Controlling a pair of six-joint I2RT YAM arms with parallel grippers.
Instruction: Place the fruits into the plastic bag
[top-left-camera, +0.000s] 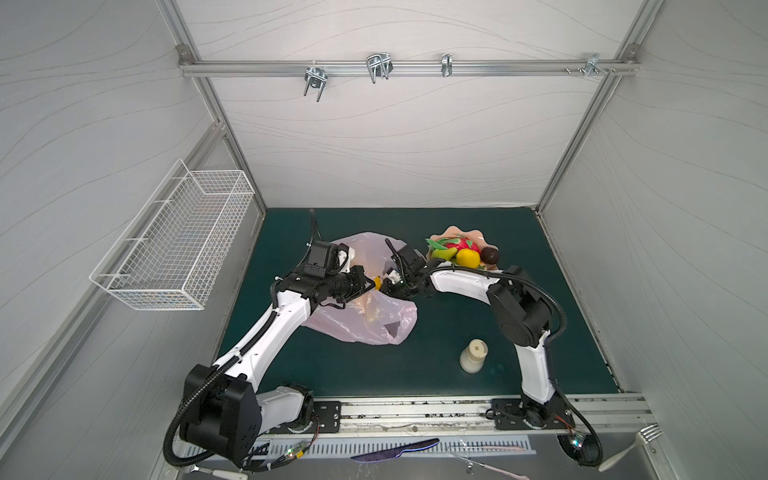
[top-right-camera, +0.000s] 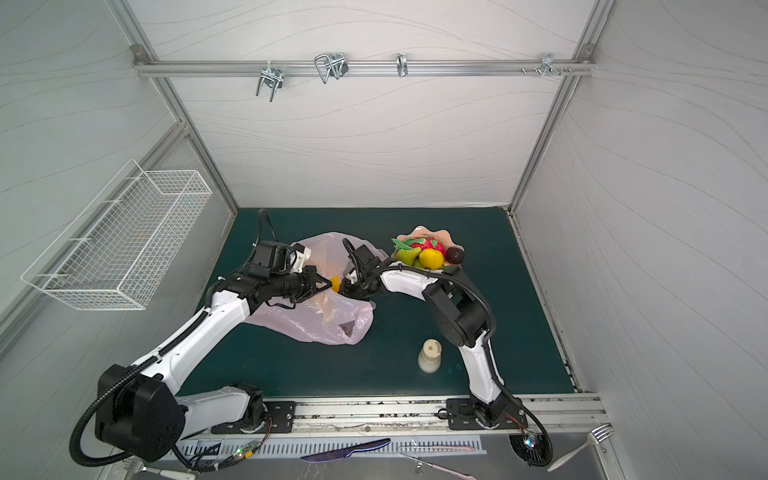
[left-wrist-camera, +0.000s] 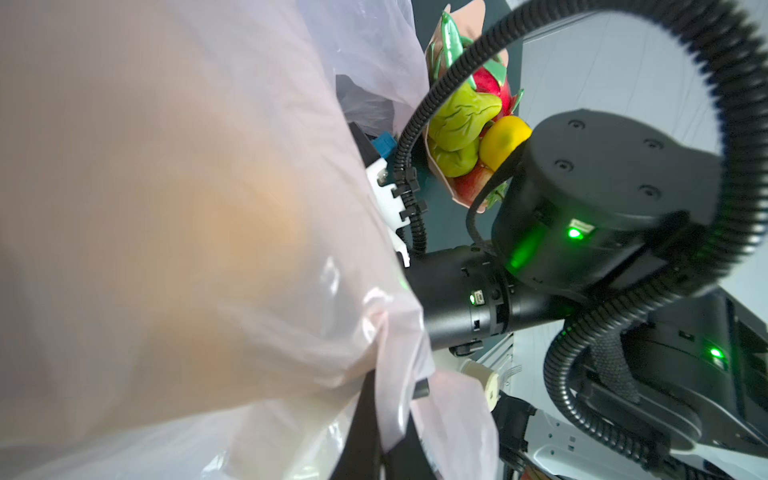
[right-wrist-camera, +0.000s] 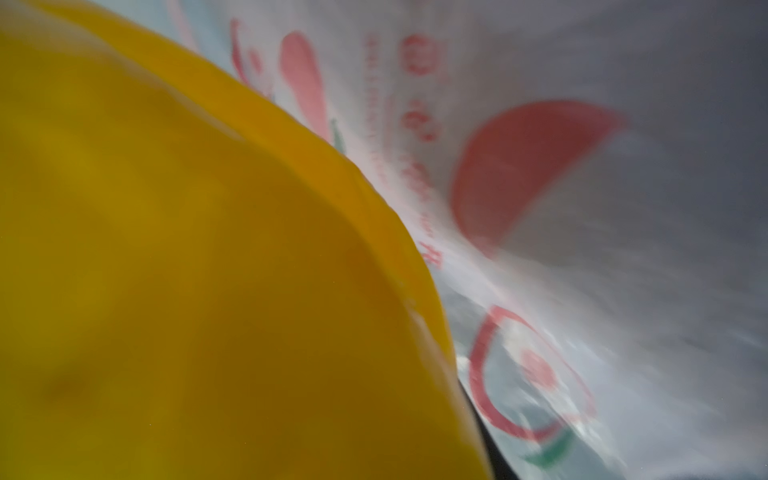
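The thin pinkish plastic bag lies spread on the dark green table, its upper part held up. My left gripper is shut on a fold of the bag's edge, which partly covers its fingertips in the left wrist view. At the bag's mouth, my right gripper is shut on a yellow fruit, which fills much of the right wrist view against the printed plastic. Its fingers are mostly hidden there. More fruit sits in a pinkish bowl: a yellow one, a green one, red ones and a dark round one.
A pale bottle stands on the right front of the table. The right arm passes close in front of the fruit bowl. A wire basket hangs on the left wall. Open table lies between bag and bottle.
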